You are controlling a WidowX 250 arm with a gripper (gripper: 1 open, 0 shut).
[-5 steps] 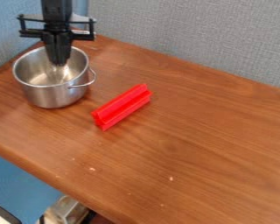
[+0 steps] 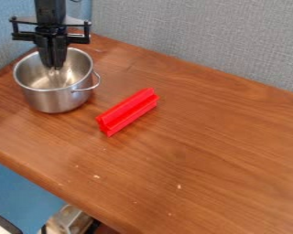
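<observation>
A steel pot point(image 2: 59, 93) with a wire side handle stands at the left of the wooden table. My black gripper point(image 2: 52, 60) hangs over it at the top left, its fingertips down at about the pot's mouth; whether anything is between the fingers cannot be made out. A red ribbed bar point(image 2: 127, 111) lies to the right of the pot, apart from it.
The wooden table point(image 2: 211, 155) is clear across its middle and right. Grey padded walls point(image 2: 216, 32) border the back and left. Some metal hardware point(image 2: 66, 222) shows at the bottom left edge.
My gripper has moved left and somewhat down over the pot. The pot and red bar have not moved.
</observation>
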